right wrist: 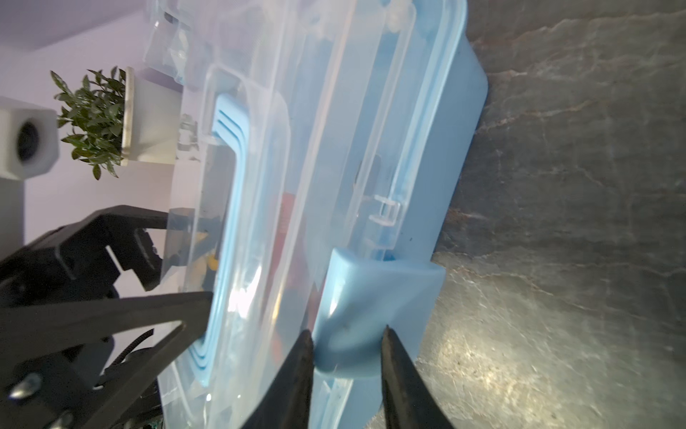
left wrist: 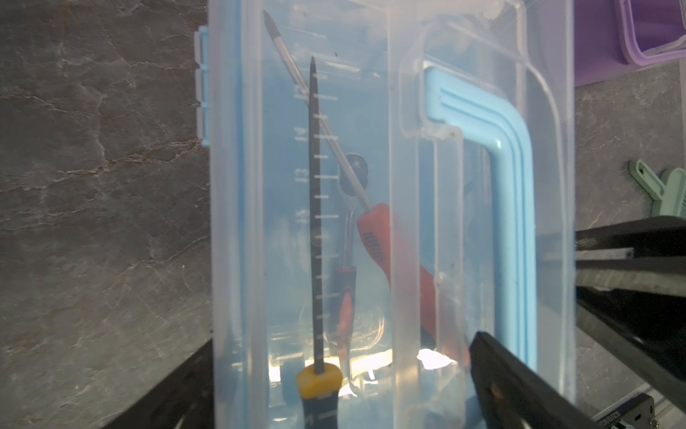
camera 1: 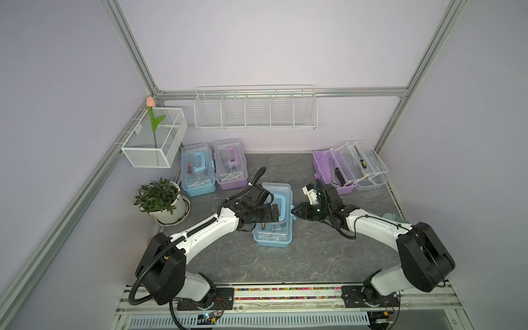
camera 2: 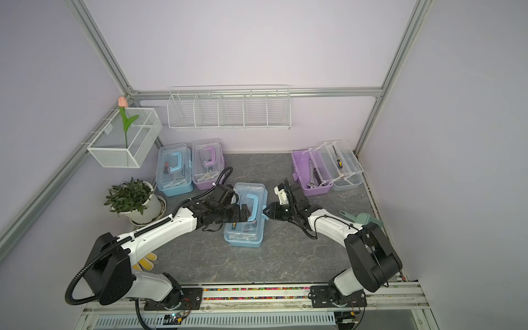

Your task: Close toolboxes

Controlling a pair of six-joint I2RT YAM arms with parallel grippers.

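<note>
A blue toolbox [camera 1: 272,236] stands at the table's middle, its clear lid down, screwdrivers visible inside. My left gripper is open over that lid, fingers spread either side, near the blue handle [left wrist: 516,228]. My right gripper is at the toolbox's right side, part open around the blue latch [right wrist: 386,300]; whether it grips it is unclear. Two toolboxes, blue [camera 1: 195,181] and purple [camera 1: 228,178], sit lidded at the back left. A purple toolbox [camera 1: 321,159] at the back right has its clear lid [camera 1: 371,159] swung open, tools showing.
A potted plant [camera 1: 162,200] stands at the left, below a wire basket with a tulip [camera 1: 154,159]. A green tool [camera 2: 363,219] lies at the right edge. The table's front middle is bare.
</note>
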